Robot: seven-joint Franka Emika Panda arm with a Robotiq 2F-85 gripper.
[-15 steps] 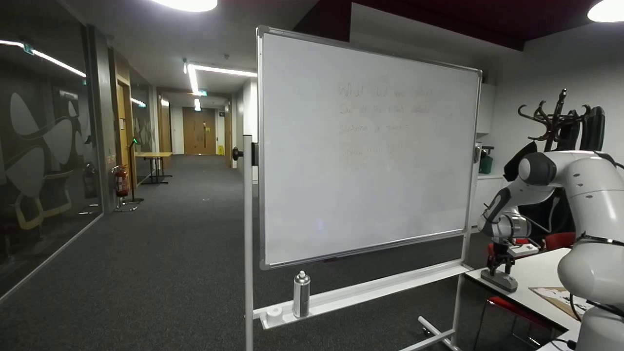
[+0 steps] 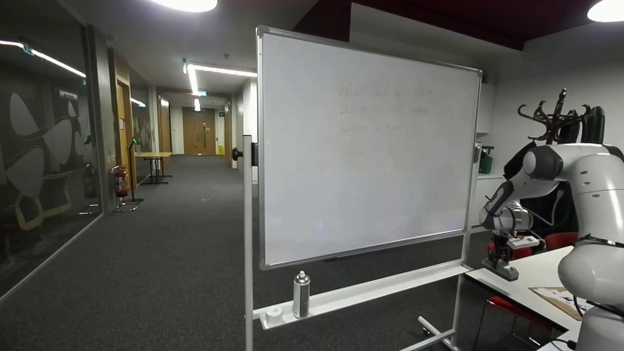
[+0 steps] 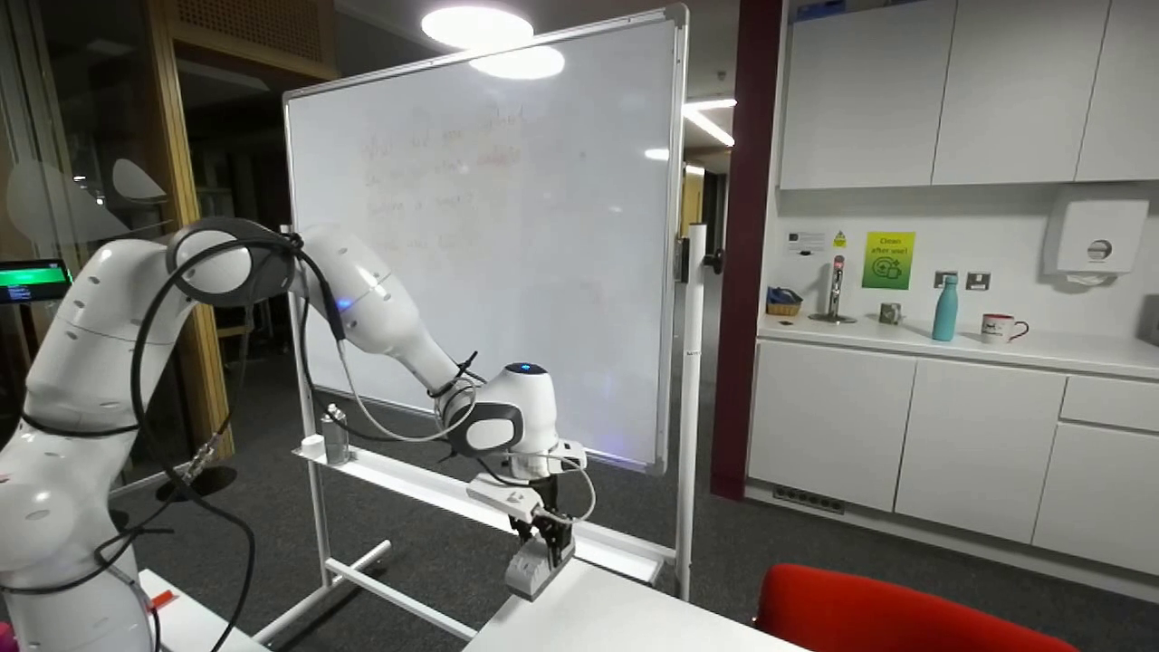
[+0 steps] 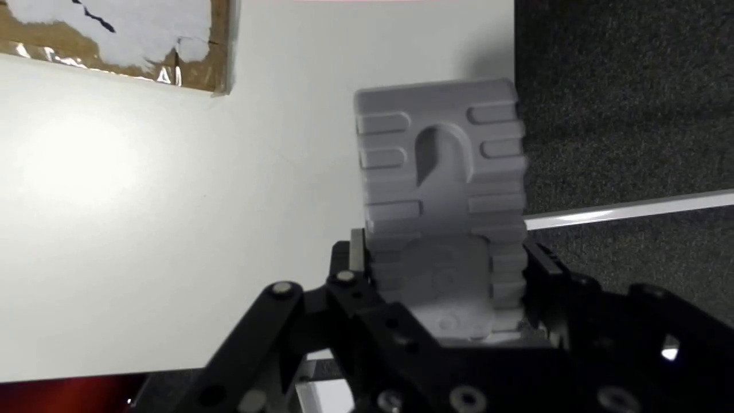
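Observation:
A grey ribbed block (image 4: 444,186), which looks like a whiteboard eraser, sits between the fingers of my gripper. The fingers are shut on its sides. In the second exterior view the eraser (image 3: 530,570) hangs tilted by the corner of the white table (image 3: 608,619); in the first exterior view the eraser (image 2: 500,270) appears just above the tabletop. The whiteboard (image 2: 368,158) stands on a frame beyond the table, with faint writing in its upper part. The eraser's underside is hidden in the wrist view.
A spray can (image 2: 301,295) and a small white roll (image 2: 273,316) stand at one end of the whiteboard's tray (image 2: 374,290). A cardboard piece (image 4: 221,41) lies on the table. A red chair (image 3: 869,608) is close by. Most of the tabletop is clear.
My gripper and the eraser have risen slightly from the tabletop, and the eraser's tilt looks a little different. The upper arm has shifted up a bit. Whiteboard, can and table are unmoved.

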